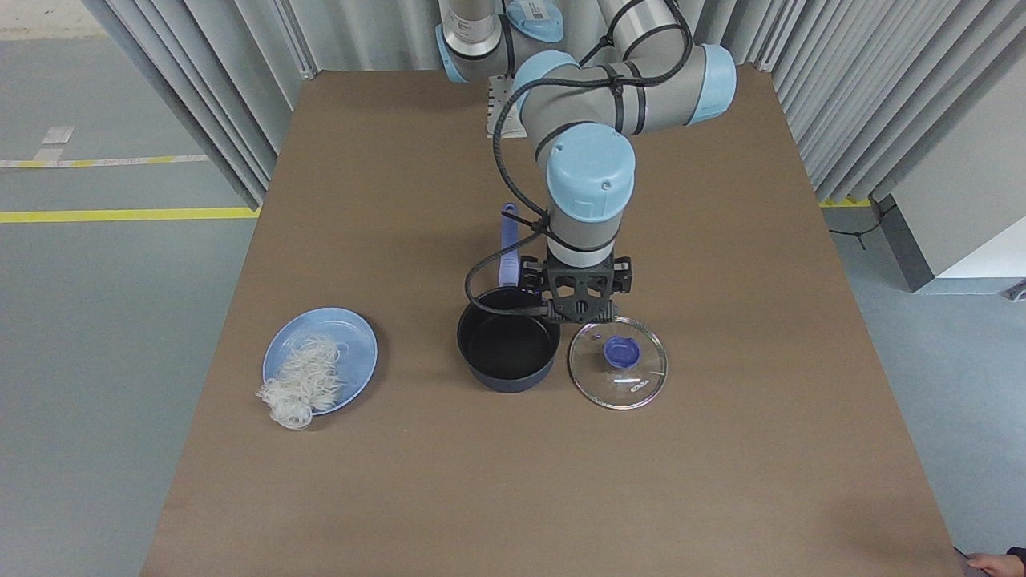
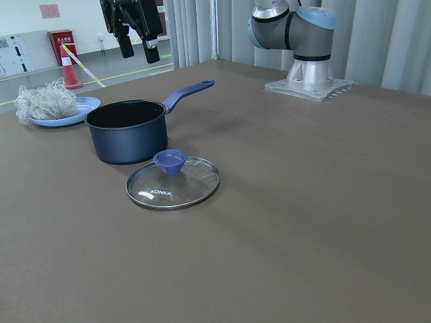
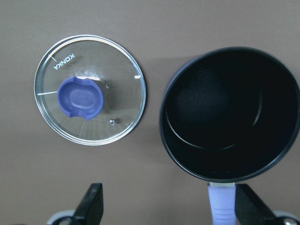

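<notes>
A dark pot (image 1: 505, 351) with a blue handle (image 1: 510, 240) stands in the middle of the table. Its glass lid (image 3: 117, 112) with a blue knob (image 3: 79, 97) lies beside it, flat on the table. A blue plate (image 1: 351, 356) with white noodles (image 1: 298, 389) is at the left in the front view. My gripper (image 2: 139, 52) hangs in the air over the gap between the pot and the lid, on the handle side, its fingers apart with nothing between them in the left view; in the wrist view the fingertips are at the bottom edge, near the handle.
The brown table (image 1: 519, 481) is clear at the front and right side. My arm's base (image 2: 310, 81) stands at the back. A hand (image 1: 995, 562) is at the front right edge in the front view.
</notes>
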